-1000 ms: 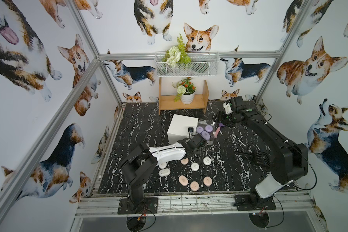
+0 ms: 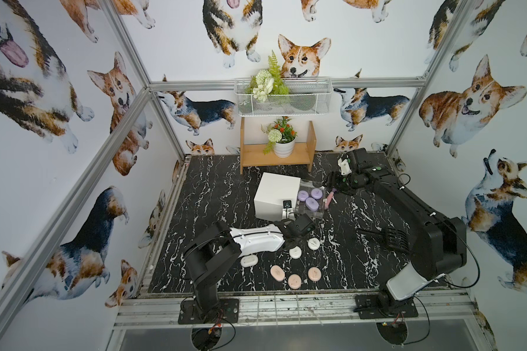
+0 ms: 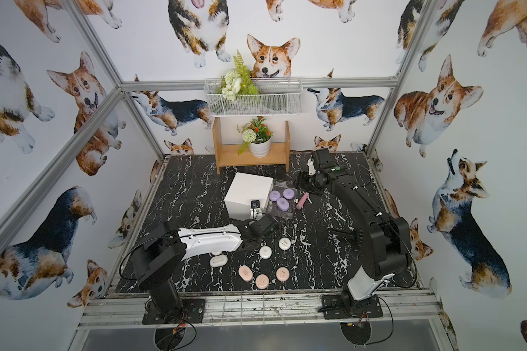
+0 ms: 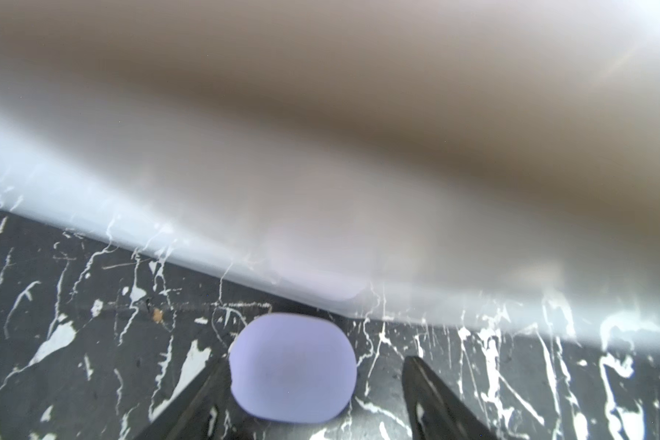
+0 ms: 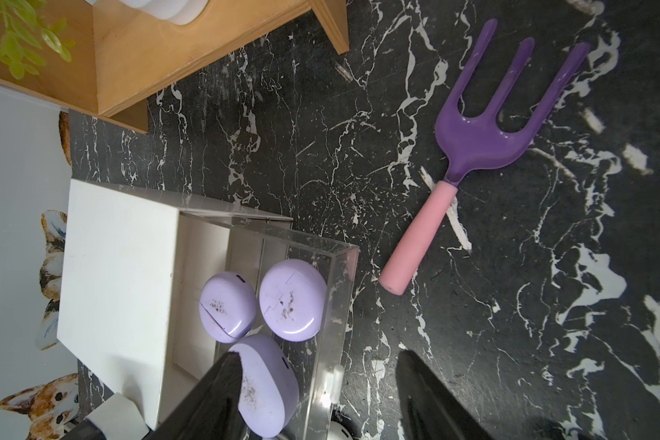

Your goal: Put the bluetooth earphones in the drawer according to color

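My left gripper is down at the front of the white drawer box [image 2: 272, 190], fingers apart around a lilac earphone case [image 4: 292, 366] on the marble top. An open clear drawer [image 5: 337, 293] at the box's right holds lilac cases [image 5: 292, 299]. My right gripper hangs open by the drawer, nothing clearly between its fingers. White cases [image 2: 313, 243] and pink cases [image 2: 294, 280] lie on the front of the table.
A purple fork with pink handle [image 5: 418, 234] lies right of the drawer. A wooden shelf [image 3: 234, 161] with a potted plant stands behind, below a wire basket [image 3: 281, 102]. The table's back left is clear.
My left arm has lowered toward the front, its gripper now lower before the box. The right arm has barely moved.
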